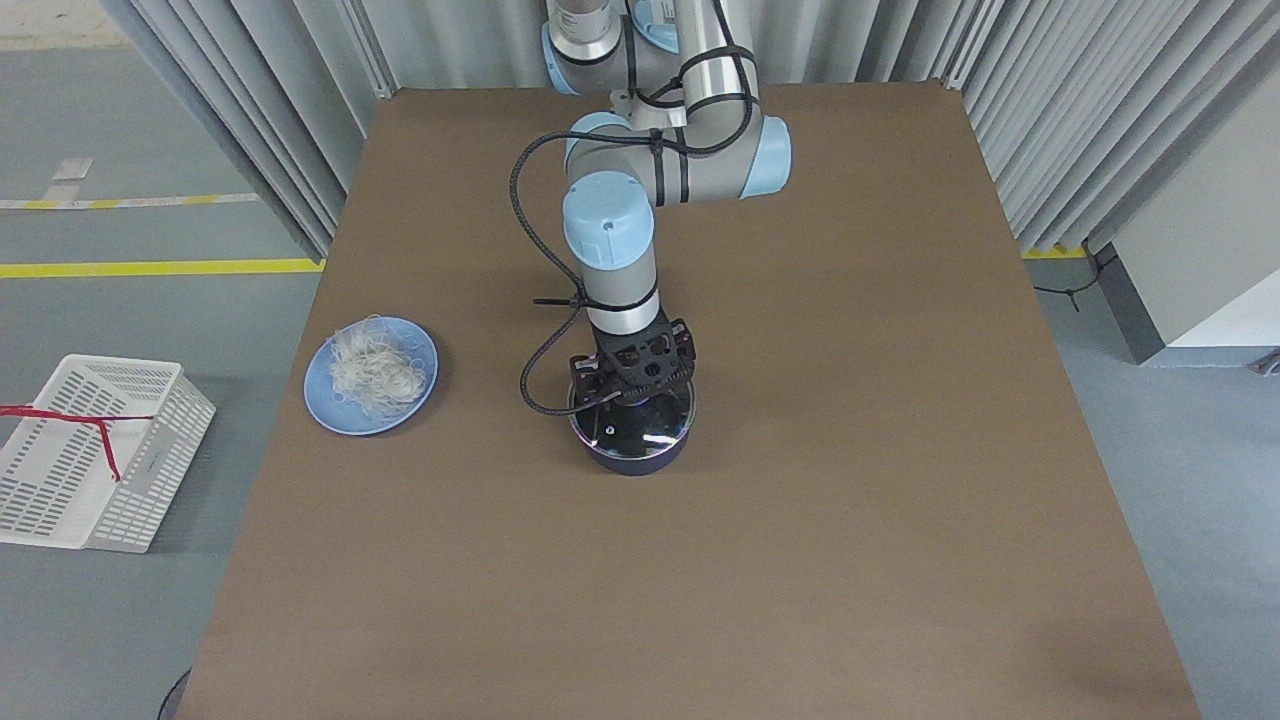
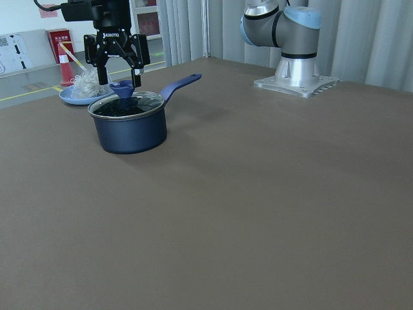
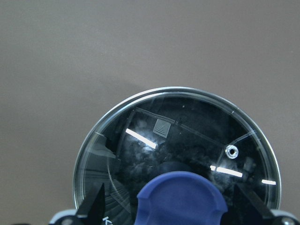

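Observation:
A dark blue saucepan (image 2: 131, 133) with a glass lid (image 3: 117, 140) and long blue handle (image 2: 182, 82) stands on the brown table (image 1: 840, 480). My gripper (image 2: 119, 75) is open, low over the lid, its fingers on either side of the blue lid knob (image 3: 180, 201). The front view mostly hides the knob and handle behind the arm; the wrist view shows the knob centred low between the fingers.
A blue plate (image 1: 318, 396) of white stringy material (image 1: 374, 366) lies left of the pan. The table is clear to the right and front. A white basket (image 1: 156, 480) is on the floor at left.

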